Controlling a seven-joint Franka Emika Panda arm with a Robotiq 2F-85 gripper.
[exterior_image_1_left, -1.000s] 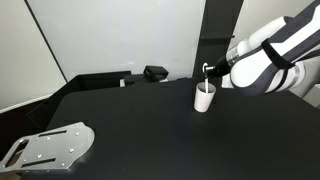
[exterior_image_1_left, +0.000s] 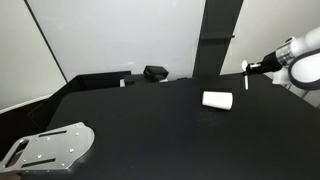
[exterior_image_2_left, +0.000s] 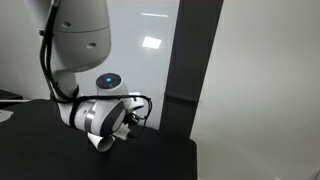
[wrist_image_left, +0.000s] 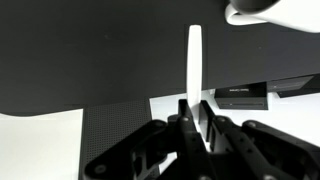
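Observation:
A white mug (exterior_image_1_left: 217, 100) lies on its side on the black table. To its right and above the tabletop, my gripper (exterior_image_1_left: 247, 67) is shut on a thin white stick (exterior_image_1_left: 245, 80), which hangs down clear of the mug. In the wrist view the stick (wrist_image_left: 194, 65) runs straight out from between the fingers, and only part of the mug (wrist_image_left: 285, 12) shows at the upper right corner. The arm partly hides the mug (exterior_image_2_left: 101, 143) in the second exterior view.
A grey metal plate (exterior_image_1_left: 58, 148) with slots lies at the table's left. Small black boxes (exterior_image_1_left: 155, 73) stand along the back edge by the white wall. The middle of the black table (exterior_image_1_left: 150, 125) is bare.
The mug stood upright with the stick in it, and now lies on its side. My gripper has moved right with the stick, out of the mug.

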